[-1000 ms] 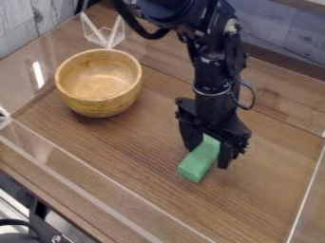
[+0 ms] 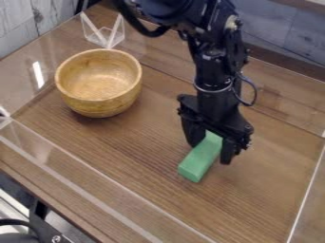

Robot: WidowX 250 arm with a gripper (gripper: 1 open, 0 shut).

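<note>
A green oblong object [image 2: 199, 162] lies tilted on the wooden tabletop, right of centre. My black gripper [image 2: 208, 133] is low over its upper end, with fingers on either side of that end and open; whether they touch it is hard to tell. The arm comes down from the top of the view and hides part of the green object.
A tan bowl [image 2: 99, 84] sits at the upper left of the table [image 2: 102, 161]. A white wire-like object [image 2: 105, 30] is at the back left. Walls border the table at the back and left. The left front and right front are clear.
The gripper has shifted very slightly up or back since about a second ago. The green object looks unmoved.
</note>
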